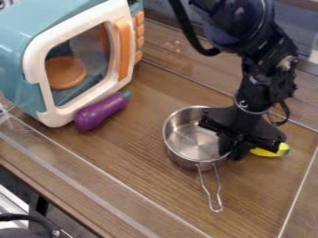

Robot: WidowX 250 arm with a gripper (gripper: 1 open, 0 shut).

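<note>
A steel pot (187, 139) with a long wire handle sits on the wooden counter (125, 177), handle toward the front. The black gripper (239, 141) is low over the pot's right side, hiding part of it; whether its fingers are open or shut is hidden. A yellow banana (271, 151) lies just right of the pot, partly behind the gripper.
A blue and white toy microwave (44, 107) with an orange plate inside stands at the back left. A purple eggplant (99, 112) lies beside it. The front of the counter is fairly clear.
</note>
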